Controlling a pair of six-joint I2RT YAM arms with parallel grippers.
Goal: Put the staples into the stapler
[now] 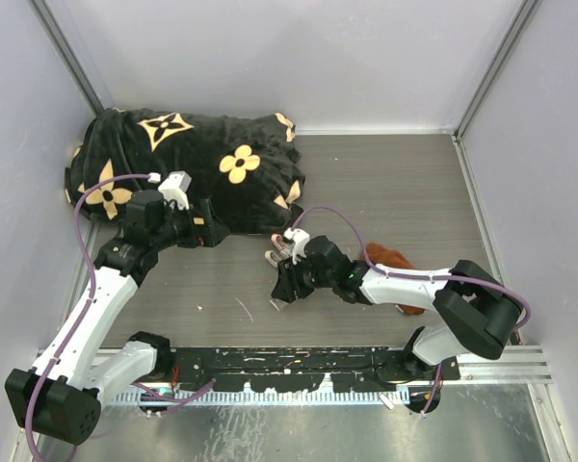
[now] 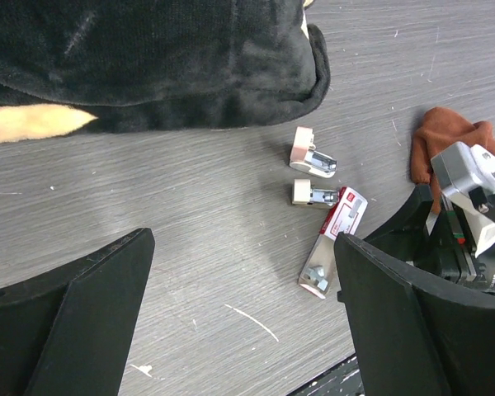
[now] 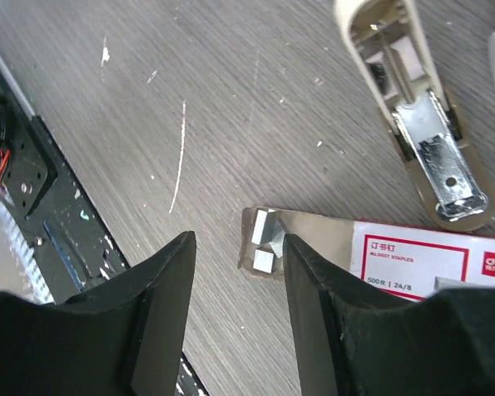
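The red and white staple box [image 3: 421, 257] lies on the table, its brown tray end [image 3: 318, 239] pulled out. Small pieces of silver staples [image 3: 265, 238] sit in that end. Just over it, my right gripper is part open; from its wrist view the staples appear between the fingertips, none visibly gripped. Beyond the box a cream stapler [image 3: 441, 153] lies opened, its metal channel showing. A pink stapler [image 2: 304, 148] lies past it in the left wrist view. My left gripper is wide open and empty, held back at the left.
A dark flowered blanket [image 1: 202, 173] is heaped at the back left. A brown cloth [image 1: 390, 256] lies by the right forearm. The table [image 1: 405, 183] is bare at the back right. A black rail [image 1: 279, 361] runs along the front edge.
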